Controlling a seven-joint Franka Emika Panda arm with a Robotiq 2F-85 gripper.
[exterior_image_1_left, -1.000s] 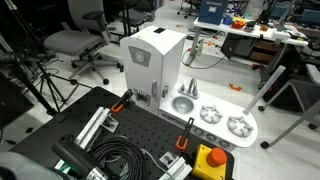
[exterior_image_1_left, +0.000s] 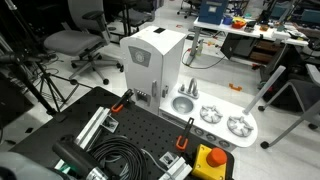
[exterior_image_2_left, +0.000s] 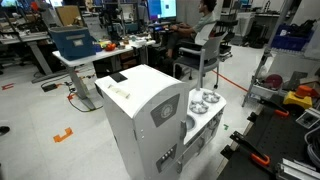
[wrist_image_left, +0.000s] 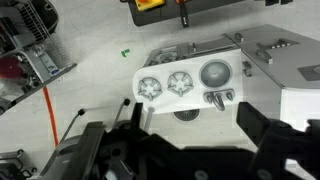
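A toy kitchen stands on the floor beyond the dark table. Its tall white cabinet (exterior_image_1_left: 153, 62) is upright with the front door closed, as far as shows. The white counter (wrist_image_left: 209, 78) holds a round grey sink (wrist_image_left: 214, 73) with a silver faucet (wrist_image_left: 217, 99). Two round burners, a left burner (wrist_image_left: 149, 88) and a right burner (wrist_image_left: 180, 82), sit beside the sink. My gripper is over the kitchen's near side in the wrist view, its dark fingers spread apart. Nothing shows between them.
On the table (exterior_image_1_left: 140, 125) lie a coil of black cable (exterior_image_1_left: 120, 157) and a yellow box with a red button (exterior_image_1_left: 212, 160). Orange-handled clamps grip the table edge. Chairs and a blue bin (exterior_image_1_left: 212, 12) stand farther back. Pale floor around the kitchen is mostly clear.
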